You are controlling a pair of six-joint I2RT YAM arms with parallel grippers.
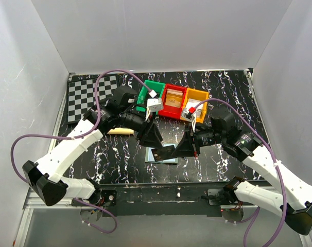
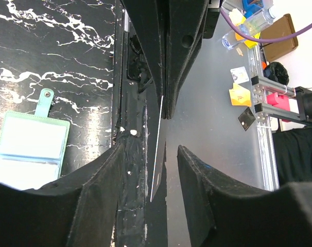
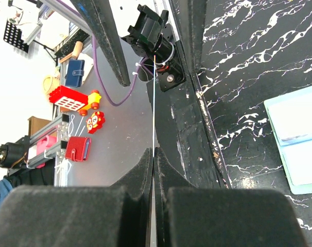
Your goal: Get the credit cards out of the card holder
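Observation:
A dark, thin card (image 1: 163, 153) is gripped at its right end by my right gripper (image 1: 175, 153), whose fingers are closed on it. The right wrist view shows the card (image 3: 154, 110) edge-on, rising from the shut fingers. My left gripper is part open, with the card (image 2: 158, 154) in the gap between its fingers; there is visible space on both sides of it. Beneath them the pale mint card holder (image 2: 32, 146), with its snap tab (image 2: 44, 103), lies on the black marbled table. In the top view the card and grippers partly cover it.
Green (image 1: 157, 85), red (image 1: 172, 111) and orange (image 1: 198, 94) bins stand at the back. A checkered board (image 1: 89, 96) lies at the back left, with a pale yellow roll (image 1: 120, 131) near it. Table around the holder is clear.

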